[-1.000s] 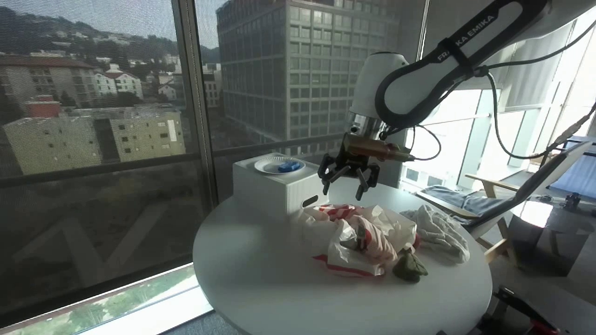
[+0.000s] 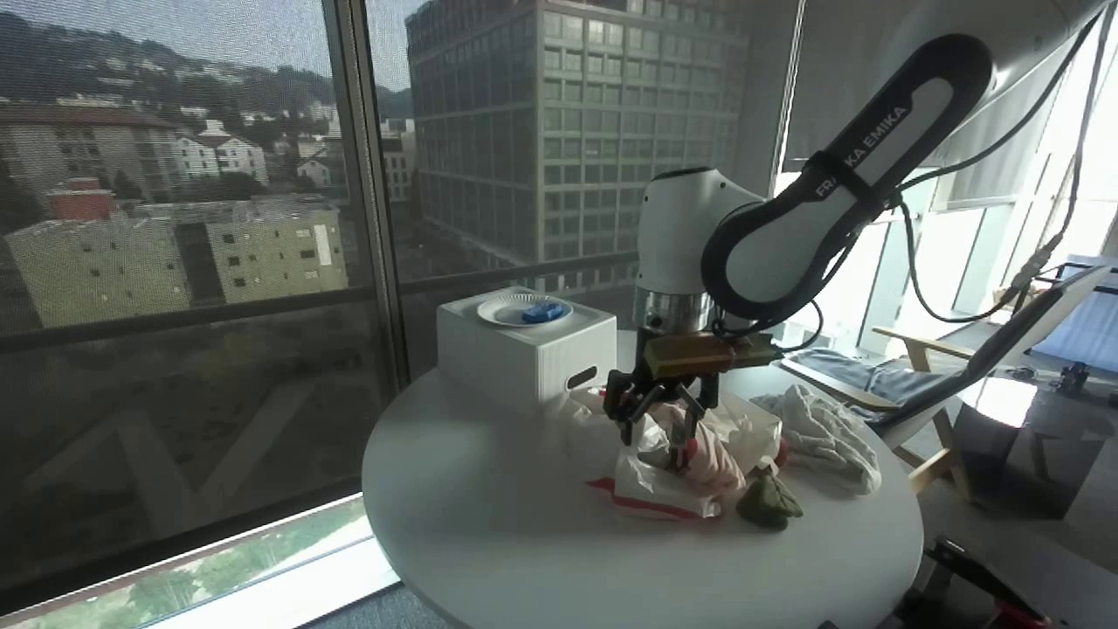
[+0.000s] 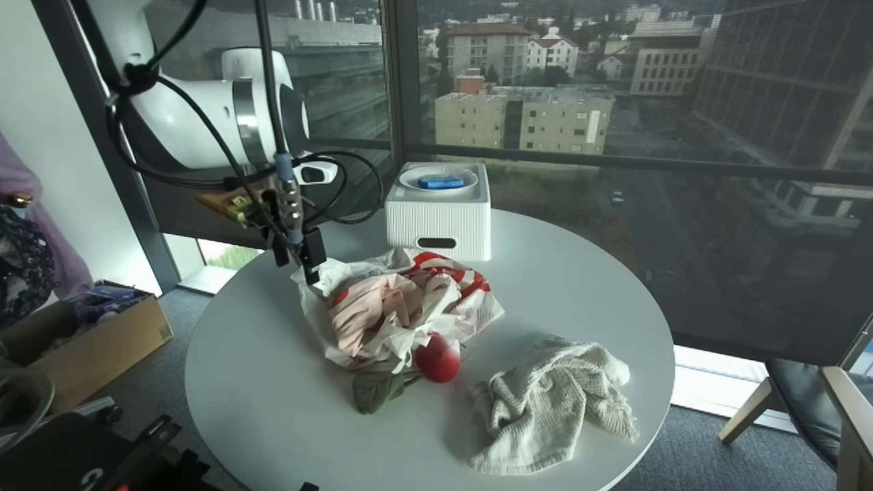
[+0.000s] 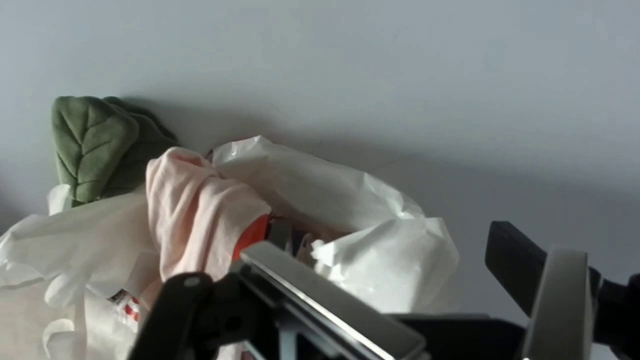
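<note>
My gripper (image 2: 658,432) is low over the crumpled white plastic bag (image 2: 641,484), its fingers apart and pointing down. In the wrist view one finger (image 4: 336,303) overlaps the bag's opening while the other finger (image 4: 558,306) is out to the right over bare table. Pink cloth (image 4: 198,216) spills from the bag, with something red and dark beside it, partly hidden by the finger. Green fabric leaves (image 3: 376,391) and a red round thing (image 3: 438,359) lie at the bag's edge. Whether a fingertip touches the bag I cannot tell.
A white box (image 3: 438,217) stands behind the bag, bearing a white plate (image 2: 493,311) with a blue object (image 2: 541,313). A grey-white knit cloth (image 3: 556,401) lies on the round table (image 3: 270,409). The table's front and left side are clear.
The arm has come down from well above the table, and my gripper is now at the bag. The objects on the table show no clear movement.
</note>
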